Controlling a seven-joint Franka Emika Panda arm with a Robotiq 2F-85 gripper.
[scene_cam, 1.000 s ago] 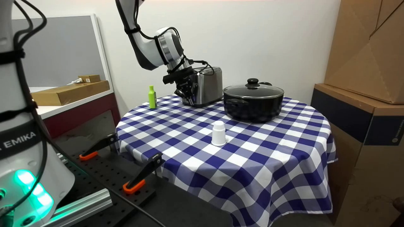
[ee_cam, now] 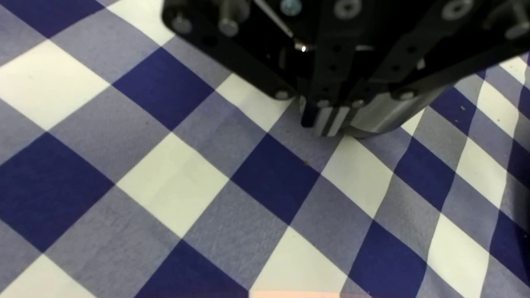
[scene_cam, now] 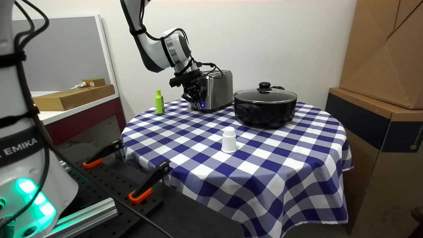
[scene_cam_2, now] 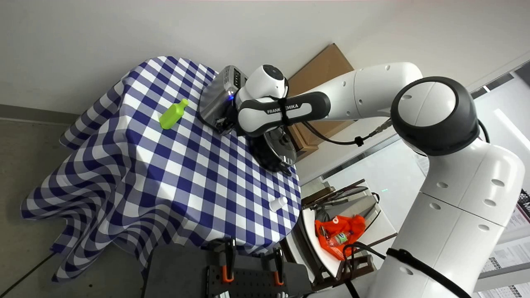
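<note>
My gripper is shut, with nothing showing between its fingers. It is low over the checkered cloth, right by the front of the silver toaster; whether it touches the toaster I cannot tell. Part of the toaster's metal side shows behind the fingers in the wrist view. A blue light glows beside the fingertips in exterior view 1, and the second exterior view shows the blue light on the toaster's end. There the arm hides part of the toaster.
A lime-green bottle stands left of the gripper. The lidded black pot is right of the toaster, and a white cup-like stack stands nearer the front. Bare tablecloth spreads across the front left.
A blue light now shows beside the fingertips, where none was lit before. The gripper has shifted only very slightly; the objects on the table stand where they were.
</note>
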